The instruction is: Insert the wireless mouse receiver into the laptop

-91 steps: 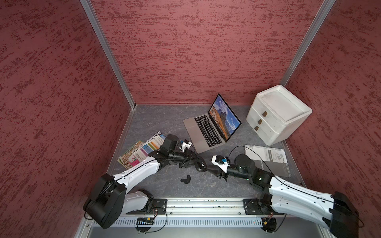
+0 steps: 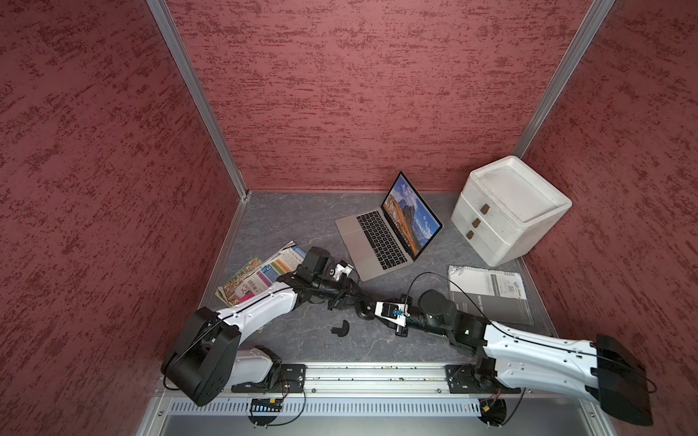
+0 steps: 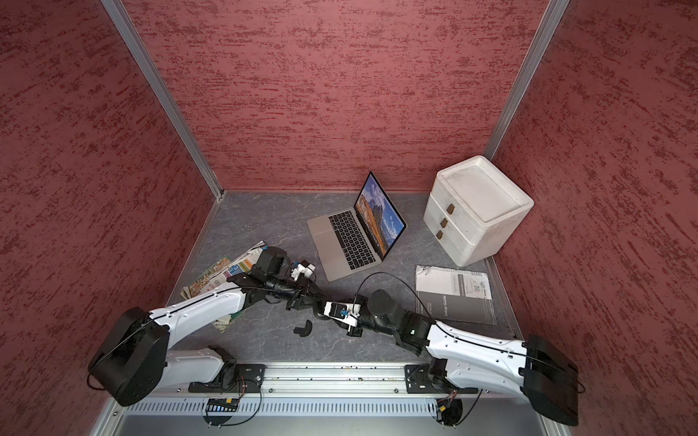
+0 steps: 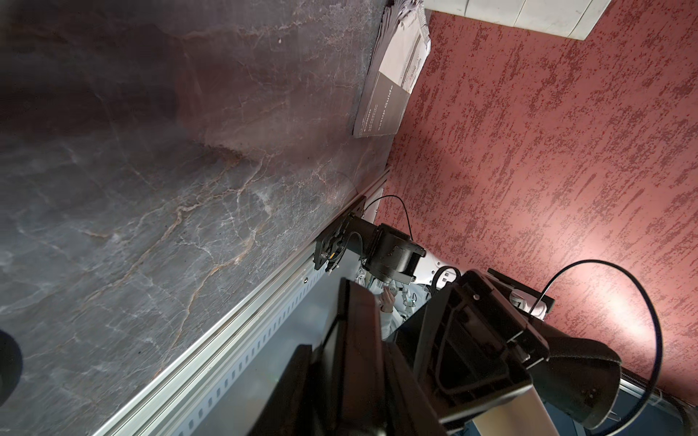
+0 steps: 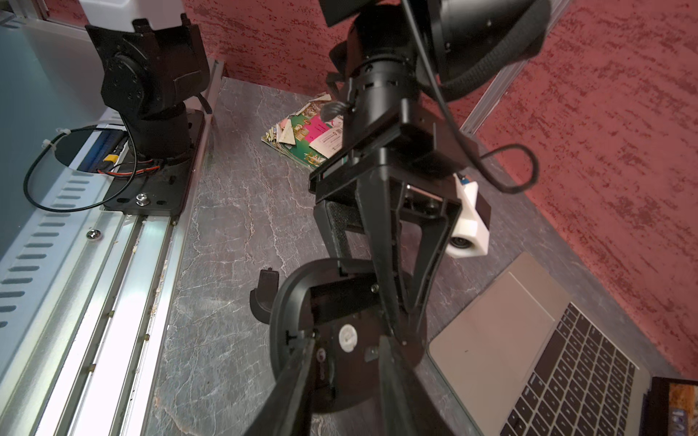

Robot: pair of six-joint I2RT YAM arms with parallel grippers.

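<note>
An open silver laptop (image 2: 370,243) stands mid-table. In the right wrist view my left gripper is shut on a black mouse (image 5: 345,378) with its underside showing: an open cavity and a small white sticker. My right gripper is part open, its two fingers at the mouse's lower part; whether they touch it is unclear. A small curved black piece (image 2: 341,328), seemingly the mouse's cover, lies on the table below the grippers. I cannot make out the receiver clearly.
Magazines (image 2: 251,283) lie at the left. A white drawer unit (image 2: 509,210) stands at the back right, with a grey booklet (image 2: 490,298) in front of it. The table behind the laptop is clear.
My right gripper has moved left to the mouse in my left gripper. My left arm has shifted slightly; the laptop and cover piece have not moved.
</note>
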